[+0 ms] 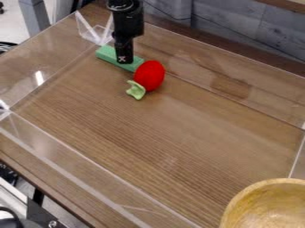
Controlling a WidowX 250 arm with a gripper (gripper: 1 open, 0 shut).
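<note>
My black gripper [124, 57] reaches down from the top centre, shut, its tips at the green bar [112, 56]; I see nothing clearly held. The bar lies on the wooden table, with a red object [149, 75] at its right end. A small light green piece [136, 91] lies just below the red object.
A yellow bowl [266, 207] is at the bottom right. The middle and lower table [152, 151] is otherwise clear. A grey wall [226, 31] runs along the back right, and cables lie off the table's left edge at the lower left.
</note>
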